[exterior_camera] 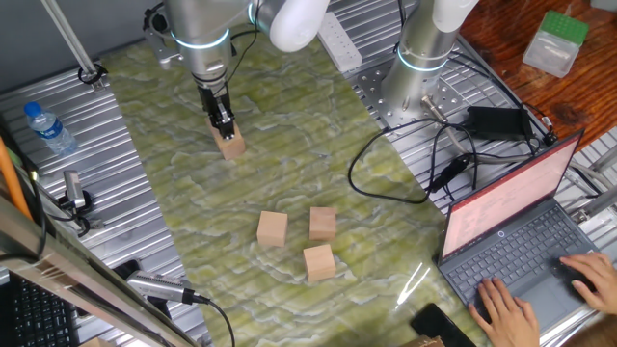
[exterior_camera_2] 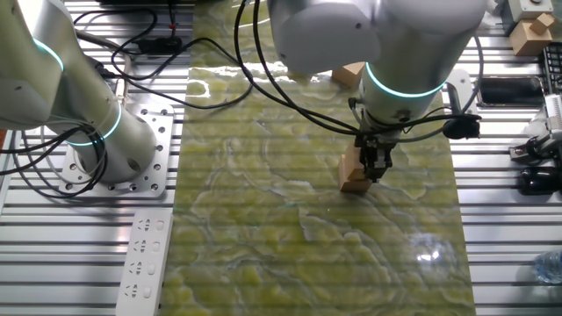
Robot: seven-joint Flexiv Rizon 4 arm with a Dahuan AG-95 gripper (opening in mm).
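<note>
In exterior view 1 the black gripper (exterior_camera: 224, 123) points down at a pale wooden block (exterior_camera: 231, 147) near the far left of the green marbled mat. Its fingers cover part of the wood there. From the other side, in exterior view 2, the gripper (exterior_camera_2: 378, 162) is right against wooden blocks (exterior_camera_2: 355, 184), which look like one on top of another. Whether its fingers are open or closed on the wood is too small and dark to make out. Three separate wooden cubes lie nearer the mat's middle: a left one (exterior_camera: 272, 229), a right one (exterior_camera: 323, 223) and a front one (exterior_camera: 319, 262).
The arm's own base (exterior_camera: 410, 87) stands on the right beside a power strip (exterior_camera: 337, 41). A black cable (exterior_camera: 362, 159) loops onto the mat's right edge. Someone's hands rest on a laptop (exterior_camera: 521, 231). A water bottle (exterior_camera: 50, 128) lies at left. Much of the mat is clear.
</note>
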